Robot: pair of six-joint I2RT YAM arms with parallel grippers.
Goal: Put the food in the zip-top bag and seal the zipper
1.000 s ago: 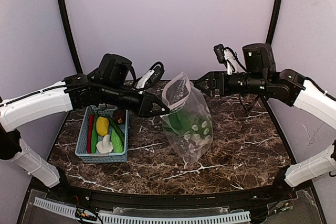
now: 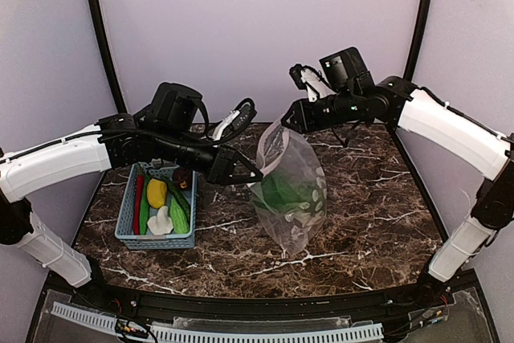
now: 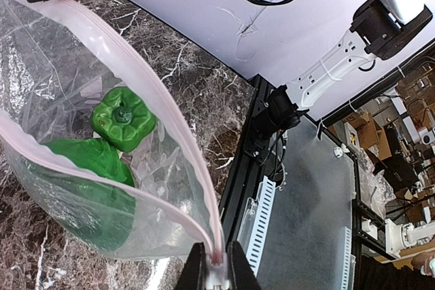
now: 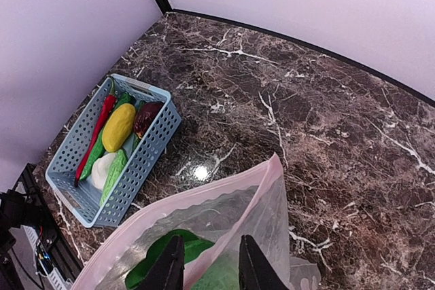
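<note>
The clear zip top bag point(image 2: 293, 226) hangs upright with its mouth open. A green pepper point(image 3: 124, 118) and another green food item point(image 3: 92, 191) show inside it. My left gripper is shut on one end of the bag's pink rim. At the opposite side of the mouth is my right gripper point(image 2: 291, 123), its fingers point(image 4: 175, 263) apart. In the right wrist view the pink rim point(image 4: 253, 208) passes through the gap between those fingers, which have not closed on it.
A blue basket point(image 2: 155, 242) stands on the left of the marble table. It holds a red chili point(image 4: 98, 130), a yellow item point(image 4: 118, 128), a dark eggplant-like piece point(image 4: 147, 117) and several others. The table point(image 2: 381, 214) is clear right of the bag.
My right gripper has moved left to the bag's far rim, and its fingers have come closer together. The mouth has narrowed in the top view. The left arm has barely shifted.
</note>
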